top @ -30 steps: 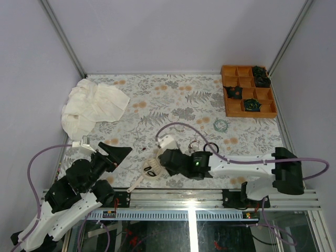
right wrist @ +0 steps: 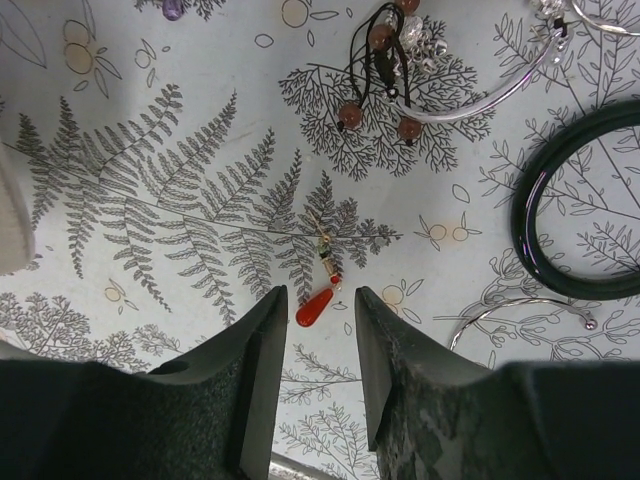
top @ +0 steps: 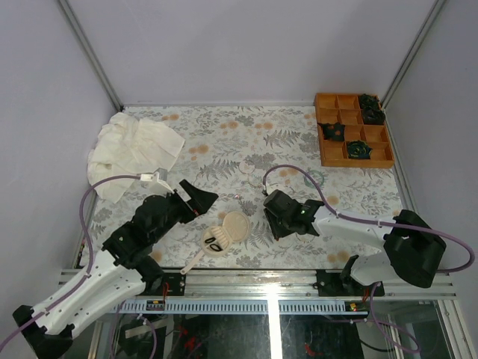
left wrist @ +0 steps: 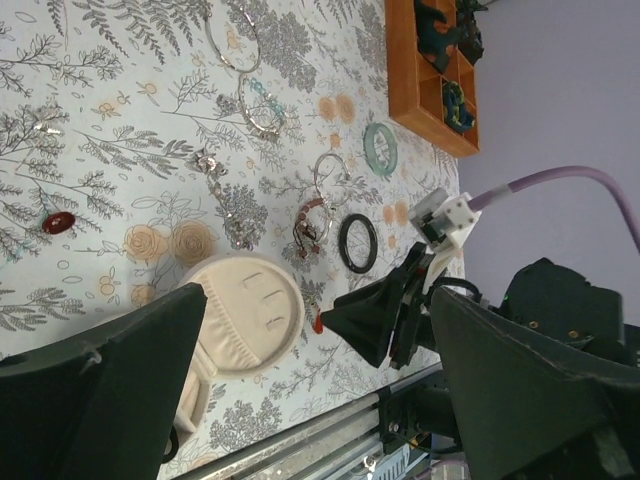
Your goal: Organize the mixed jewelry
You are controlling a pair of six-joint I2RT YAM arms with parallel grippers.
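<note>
A small red drop earring [right wrist: 315,306] lies on the patterned cloth, just beyond and between the fingertips of my right gripper, which is part open with nothing held. My left gripper [top: 207,200] hangs open and empty over the left-middle of the cloth. The cream jewelry tray [left wrist: 252,310] has one dark earring pair in its ribbed part and nothing in its other section. A dark bangle [left wrist: 358,243], a jade-green bangle [left wrist: 380,149], a beaded bracelet [left wrist: 304,230], silver bangles [left wrist: 233,47] and a red oval piece [left wrist: 58,222] lie scattered.
The wooden compartment box [top: 329,161] stands at the back right, holding several dark pouches. A crumpled white cloth [top: 134,153] lies at the back left. The back middle of the cloth is clear.
My right arm has swung right, away from the cream tray, and now sits over the red earring. My left gripper has moved right and slightly toward the back.
</note>
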